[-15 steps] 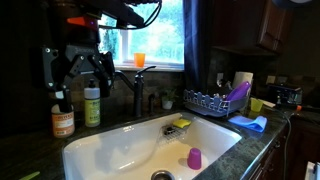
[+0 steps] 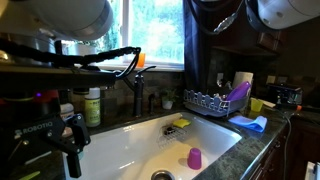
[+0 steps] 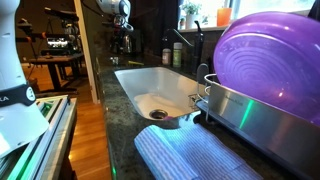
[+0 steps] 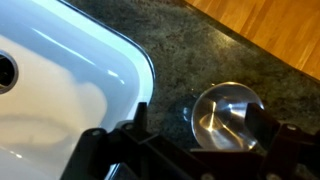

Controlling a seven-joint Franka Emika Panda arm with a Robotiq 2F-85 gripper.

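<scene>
My gripper stands open above the dark counter beside the sink. In the wrist view, a shiny round metal vessel (image 4: 224, 116) on the counter shows between the fingers, nearer the right one; whether it is a cup or a bowl is hard to tell. The gripper (image 2: 45, 163) fills the lower left of exterior view 1, where the vessel is not visible. Inside the white sink (image 2: 120, 155) stands a purple cup (image 2: 194, 158). A yellow sponge (image 2: 182, 123) rests near the sink's back edge.
Bottles (image 2: 92, 106) and the faucet (image 2: 138, 95) line the back of the sink. A dish rack (image 3: 255, 120) holds a large purple bowl (image 3: 270, 65). A blue striped cloth (image 3: 190, 152) lies on the counter before the rack.
The gripper has come down and to the left in exterior view 1, from in front of the bottles to low over the left counter. Cup, sponge and rack have not moved.
</scene>
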